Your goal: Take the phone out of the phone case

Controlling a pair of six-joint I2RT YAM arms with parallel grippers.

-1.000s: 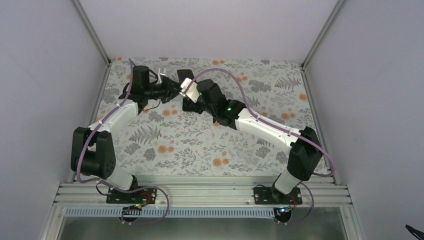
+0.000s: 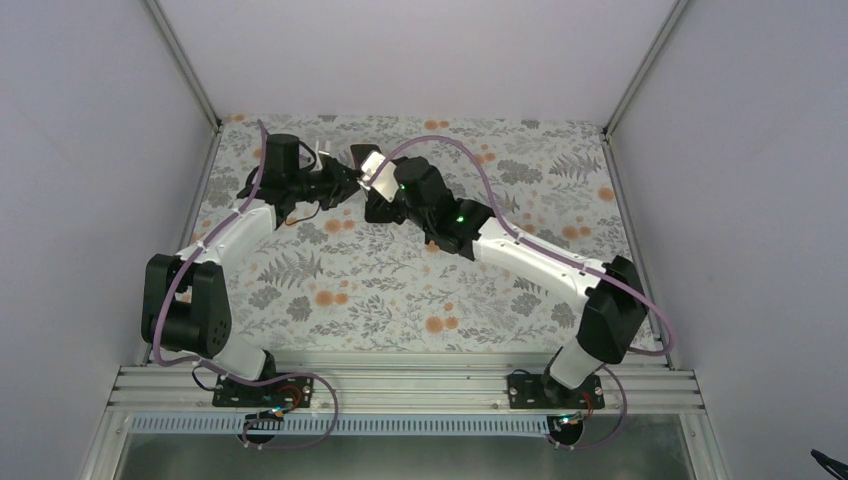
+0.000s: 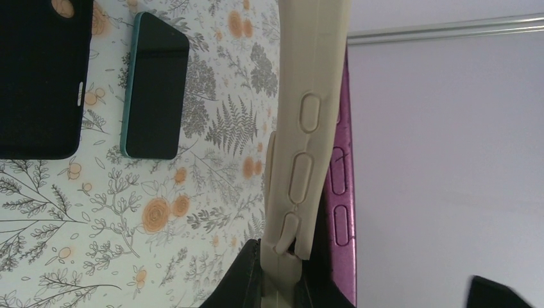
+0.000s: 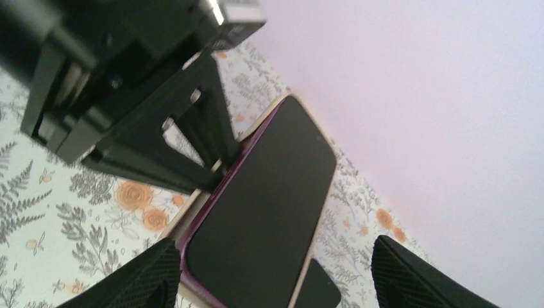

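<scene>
A purple-edged phone (image 4: pixel 269 212) with a dark screen is tilted partly out of its beige case (image 3: pixel 308 128). On the left side a gap shows between phone and case, with the case's rim behind the phone. My left gripper is shut on the case's side edge and holds both in the air. The phone's purple side (image 3: pixel 342 212) stands clear of the case wall there. My right gripper is open, its fingers (image 4: pixel 144 279) spread on either side of the phone's lower end. Whether they touch it cannot be told.
Below on the flowered table (image 3: pixel 186 256) lie a teal-edged phone (image 3: pixel 154 90) and a black case (image 3: pixel 42 83). From above, a dark object (image 2: pixel 380 211) shows partly under the right gripper. The right half of the table is clear.
The held phone and case changed tilt a little. The left arm has barely moved.
</scene>
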